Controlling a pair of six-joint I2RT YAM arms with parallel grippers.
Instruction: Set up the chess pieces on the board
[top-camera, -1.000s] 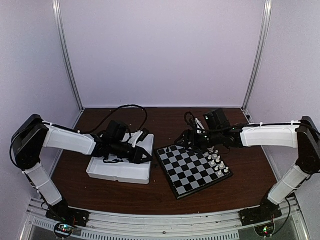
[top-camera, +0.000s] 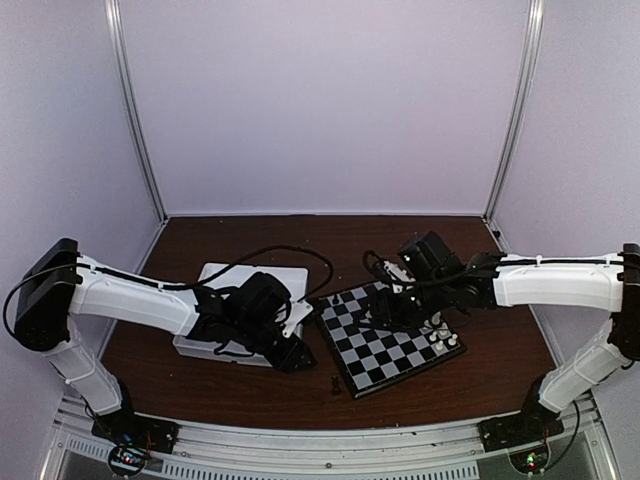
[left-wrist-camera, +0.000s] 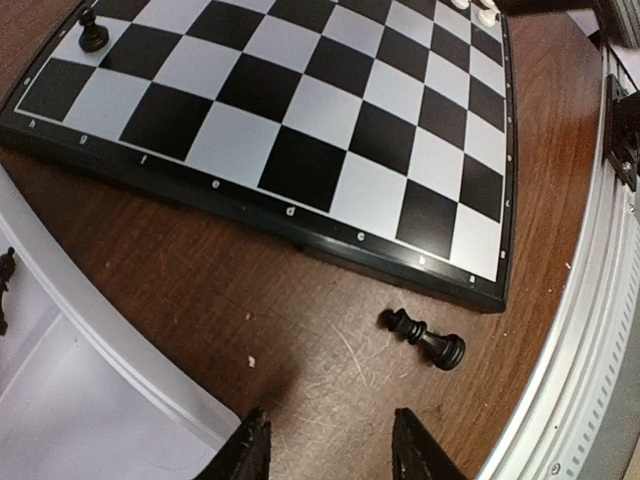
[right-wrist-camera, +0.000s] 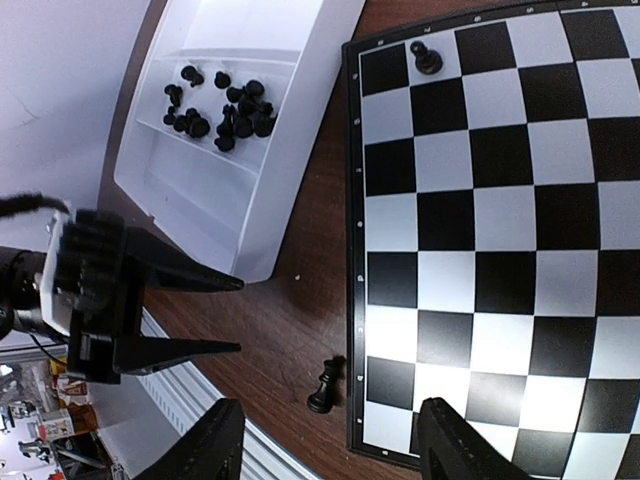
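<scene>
A black chess piece lies on its side on the wooden table, just off the board's near left corner; the right wrist view shows the same fallen piece. The chessboard carries one upright black piece at its far left corner and several white pieces along its right side. My left gripper is open and empty, between the box and the board. Above the board, my right gripper has its fingers apart, with nothing held between them.
Left of the board stands a white box with several black pieces in one compartment. Its wall is close to my left gripper. The metal rail borders the table in front.
My left gripper has come right and nearer, from over the box. The right gripper has lowered slightly.
</scene>
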